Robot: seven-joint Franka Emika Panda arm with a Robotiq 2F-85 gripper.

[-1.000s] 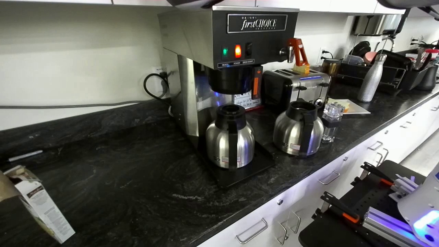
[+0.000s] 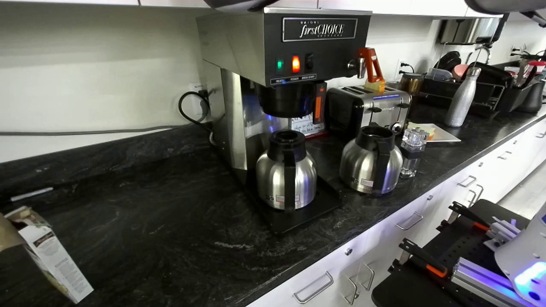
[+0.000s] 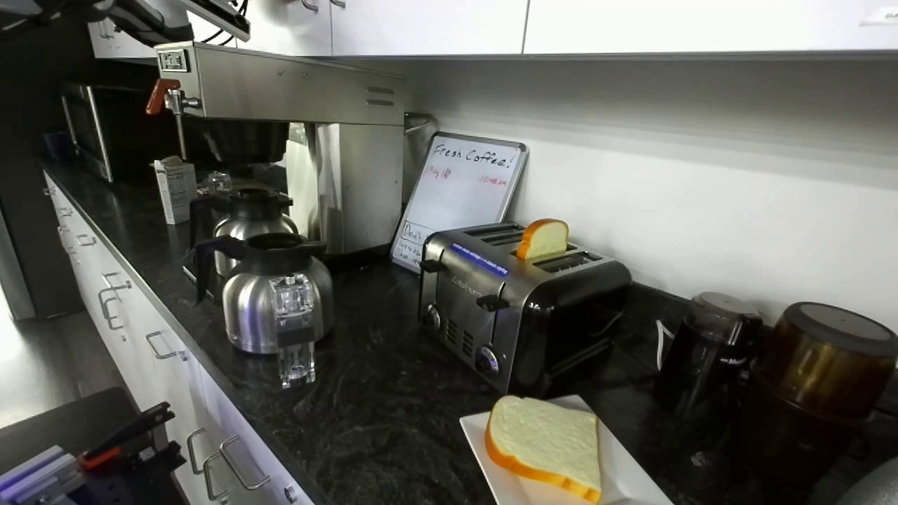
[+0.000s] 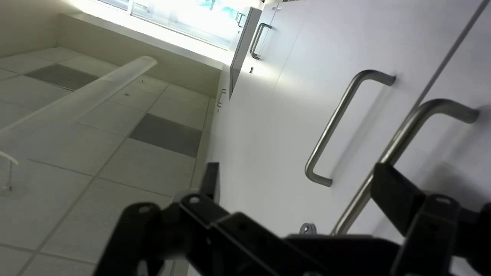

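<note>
In the wrist view my gripper is open, its two black fingers [image 4: 396, 197] set wide apart. White cabinet fronts [image 4: 257, 151] fill the gap, with no object held. One metal cabinet handle [image 4: 416, 117] runs behind the right finger; whether they touch I cannot tell. A second handle [image 4: 340, 115] shows between the fingers, farther off. Neither exterior view shows the fingers; part of the arm [image 3: 151, 18] crosses the top left of exterior view 2.
On the dark counter [image 2: 153, 215] stand a coffee maker [image 2: 233, 46], two steel carafes [image 2: 258, 179] and a toaster [image 2: 344, 110] with bread [image 3: 543, 239] in one slot. More bread [image 3: 543, 442] lies on a white plate [image 3: 640, 480]. A carton [image 2: 56, 261] leans at left; the counter's middle-left is clear.
</note>
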